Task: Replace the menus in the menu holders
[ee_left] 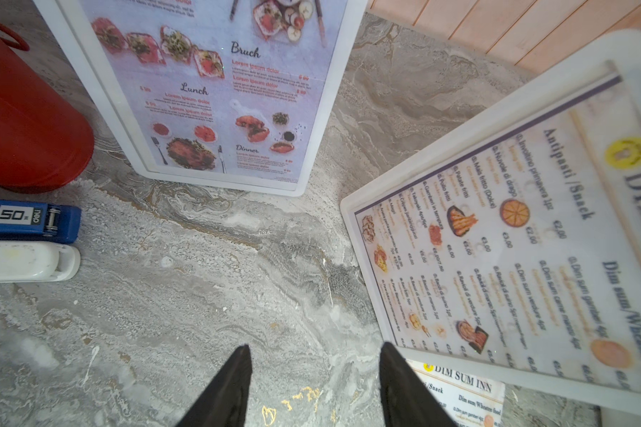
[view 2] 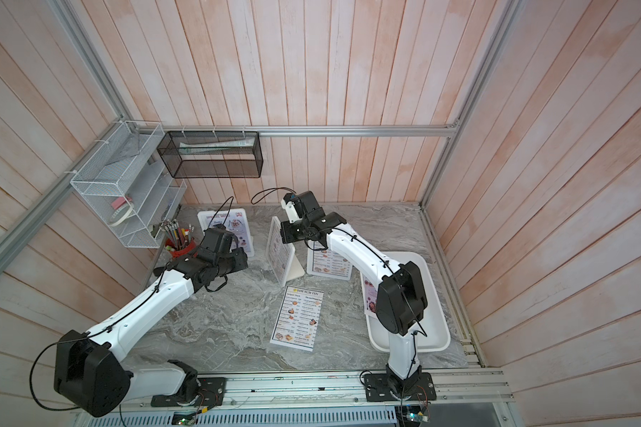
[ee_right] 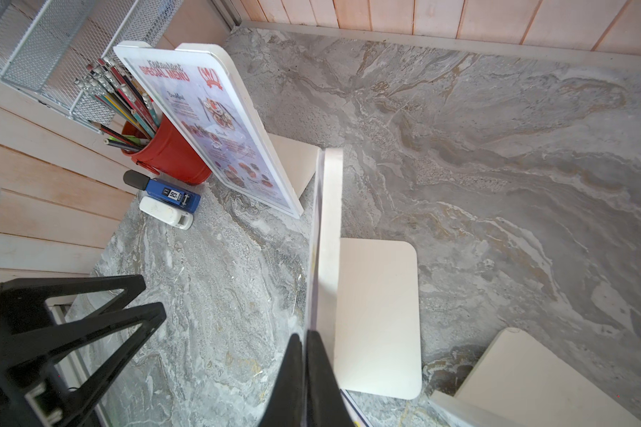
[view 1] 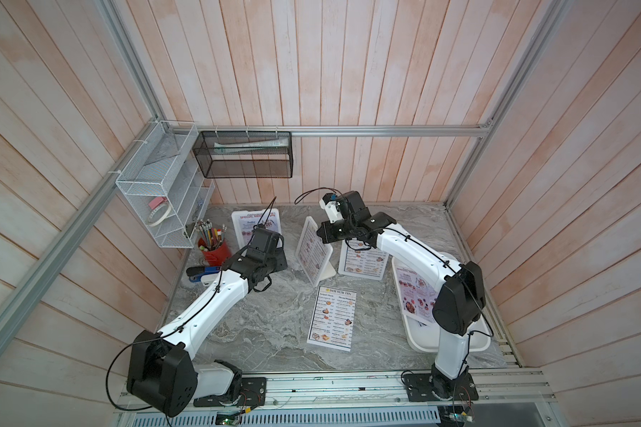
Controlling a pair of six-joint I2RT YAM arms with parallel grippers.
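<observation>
The middle menu holder (view 1: pixel 313 250) stands turned sideways, with a dim sum menu (ee_left: pixel 505 242) in its face. At its upper edge my right gripper is shut; whether a thin sheet edge lies between the fingertips cannot be told. My left gripper stands open over bare table left of that holder, its fingers (ee_left: pixel 224 388) apart with nothing between them. Behind it, the left holder (view 1: pixel 253 222) carries a "Special Menu" sheet. A third holder (view 1: pixel 364 262) with a menu is partly covered by the right arm. One loose Dim Sum Inn menu (view 1: pixel 332 318) lies flat in front.
A white tray (view 1: pixel 482 343) with menu sheets lies on the right, under the right arm. On the left are a red pencil cup (view 1: pixel 217 254), a blue stapler (ee_right: pixel 171 193) and wire shelves (view 1: pixel 153 178). Bare table lies at front left.
</observation>
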